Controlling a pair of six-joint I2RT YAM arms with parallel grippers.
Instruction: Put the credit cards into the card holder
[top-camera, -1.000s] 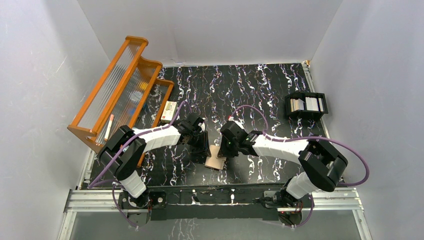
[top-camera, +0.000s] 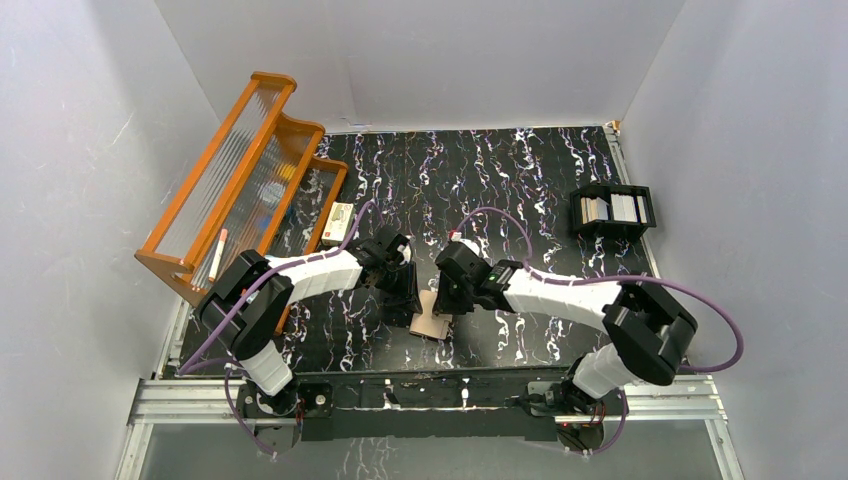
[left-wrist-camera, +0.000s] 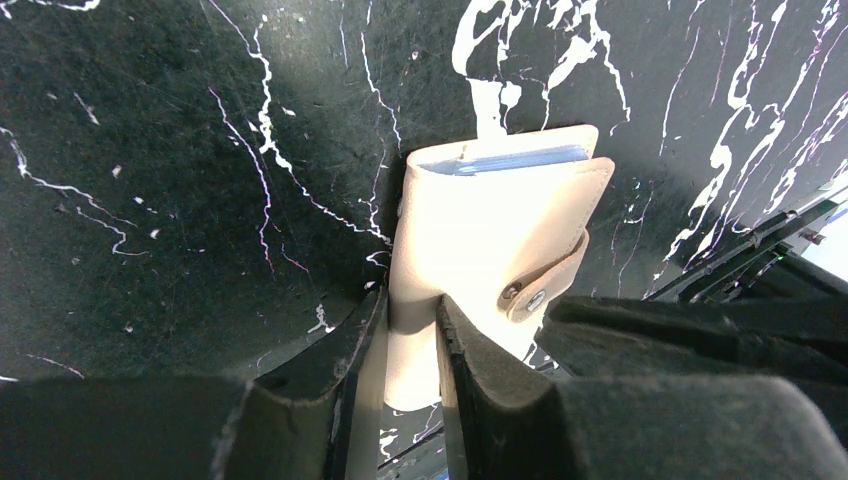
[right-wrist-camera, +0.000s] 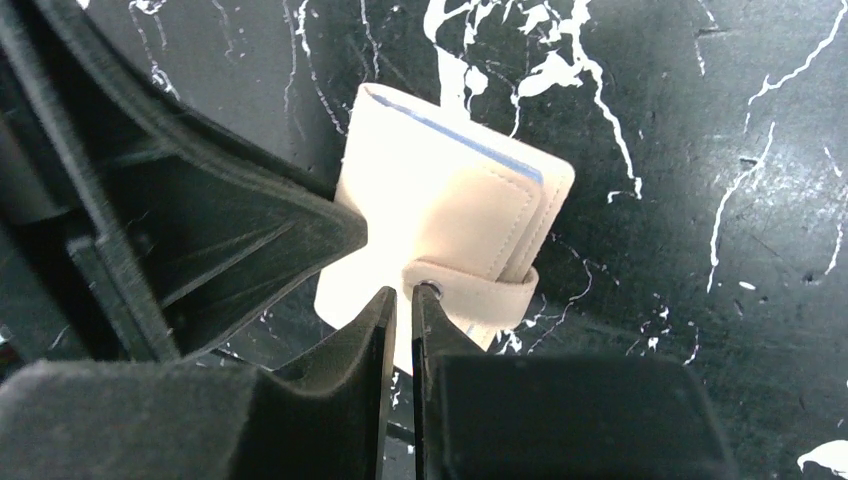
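A beige card holder (top-camera: 428, 322) lies on the black marble table between my grippers, with blue card edges (left-wrist-camera: 520, 158) showing in its top pocket and a snap strap (right-wrist-camera: 480, 298) on its face. My left gripper (top-camera: 408, 300) is down at the holder's left side; in the left wrist view its fingers (left-wrist-camera: 470, 400) overlap the holder's lower left edge, part open. My right gripper (top-camera: 445, 305) is over the holder's right part; in the right wrist view its fingertips (right-wrist-camera: 425, 300) are closed at the strap's snap.
A black organiser (top-camera: 612, 190) with cards stands at the back right. A wooden rack (top-camera: 275, 120) fills the left side, with a small white box (top-camera: 338, 215) beside it. The back middle of the table is clear.
Very little differs in the top view; the right arm has shifted very slightly, while the left arm and the holder appear still.
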